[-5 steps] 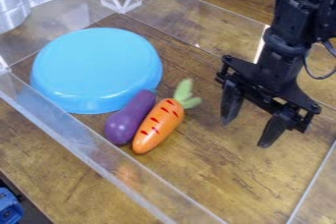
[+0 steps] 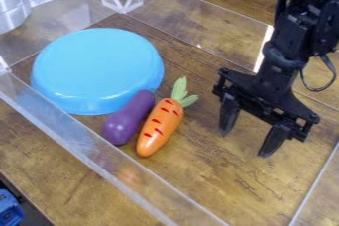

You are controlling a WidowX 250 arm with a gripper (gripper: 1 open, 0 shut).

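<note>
The black gripper [image 2: 249, 129] hangs low over the wooden floor at the right, fingers spread open with nothing visible between them. To its left lie an orange toy carrot [image 2: 161, 126] with green leaves and, beside that, a purple eggplant [image 2: 126, 119]. A blue round disc [image 2: 97, 69], like an upturned plate or lid, sits at the upper left.
Clear plastic walls [image 2: 54, 121] edge the area at the left and back. A blue object [image 2: 8, 208] sits outside at the lower left corner. Bare wood is free in the lower middle and right.
The gripper has shifted slightly over the last second, staying low at the right with its fingers apart. The toys have shifted slightly, but the blue disc has not visibly moved.
</note>
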